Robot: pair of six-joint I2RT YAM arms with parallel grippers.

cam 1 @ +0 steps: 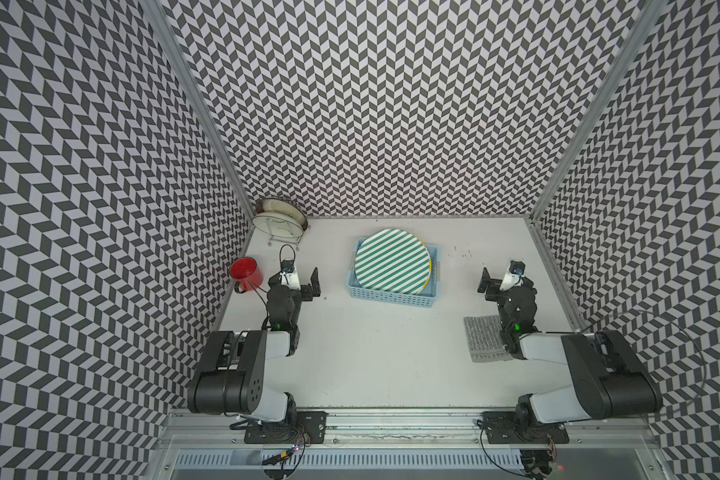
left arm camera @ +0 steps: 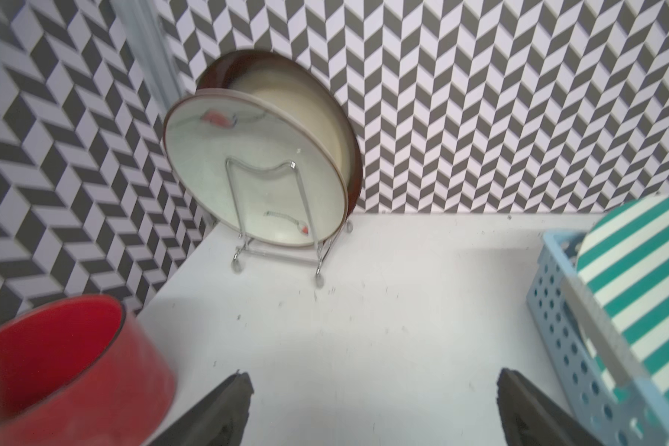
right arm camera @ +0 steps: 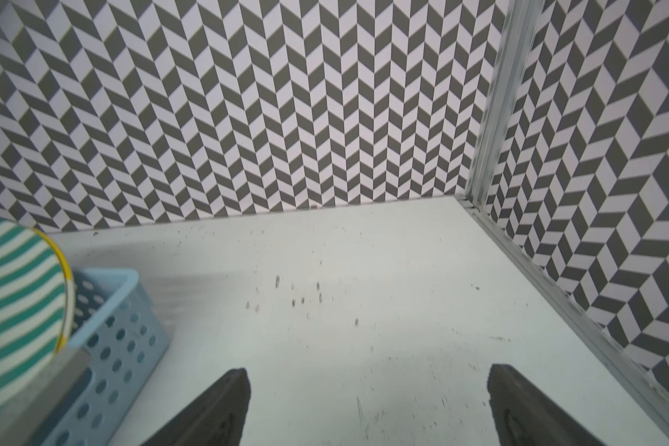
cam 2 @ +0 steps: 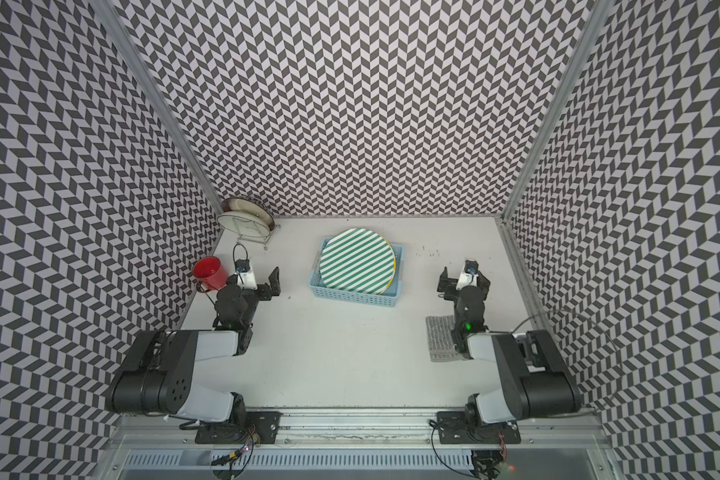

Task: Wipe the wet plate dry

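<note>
A round plate with green and white stripes and a yellow edge point(cam 1: 392, 261) leans in a light blue perforated basket point(cam 1: 393, 298) at the middle of the table. Whether its surface is wet cannot be made out. The grey cloth point(cam 1: 485, 339) lies flat on the right side, partly covered by my right arm. My left gripper stands open between the red mug and the basket, nothing between its fingers. To the right of the basket, my right gripper is also open and empty, above and beyond the cloth.
Close on the left of my left gripper stands a red mug point(left arm camera: 137, 371). A wire rack point(left arm camera: 275, 260) holding two pale dishes point(left arm camera: 256, 171) occupies the back left corner. Bare table point(cam 1: 384, 352) extends in front of the basket, and the back right is clear.
</note>
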